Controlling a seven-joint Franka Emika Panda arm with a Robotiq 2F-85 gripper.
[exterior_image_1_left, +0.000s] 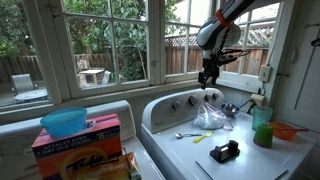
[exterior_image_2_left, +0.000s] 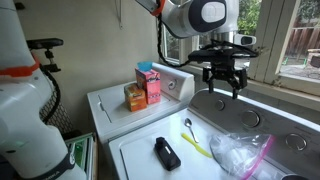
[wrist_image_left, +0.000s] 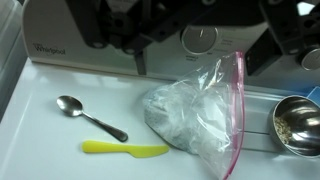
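My open gripper hangs in the air over the back of the white washer top, with nothing between its fingers. In the wrist view its dark fingers reach in from the top edge. Below it lies a clear plastic bag with a pink zip edge and whitish contents that I cannot make out. A metal spoon and a yellow knife lie to the bag's left in that view. To its right sits a metal bowl with some small bits inside.
A black object lies toward the front of the washer top. A green cup and an orange-red item stand at the right. The detergent box carries a blue bowl. The control panel rises behind.
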